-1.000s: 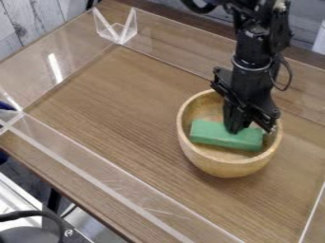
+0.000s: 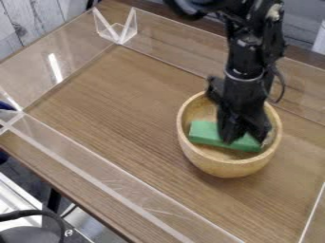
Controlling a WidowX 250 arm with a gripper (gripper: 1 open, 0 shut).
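Observation:
A round wooden bowl [image 2: 216, 163] stands on the right half of the wooden table. Inside it lies a green block [image 2: 212, 134], its upper right part covered by the gripper. The black gripper [image 2: 238, 127] reaches down from the top of the view into the bowl, over the block. It looks slightly blurred, and its fingertips are hard to make out against the block; it appears shut, and whether anything is between the fingers is not clear.
A wire or clear stand [image 2: 117, 28] sits at the back left of the wooden table [image 2: 102, 104]. The middle and left of the table are otherwise clear. A black cable or object [image 2: 32, 216] is at the lower left corner.
The gripper has shifted slightly down and toward the front of the bowl, covering more of the green block. The bowl stays about where it was.

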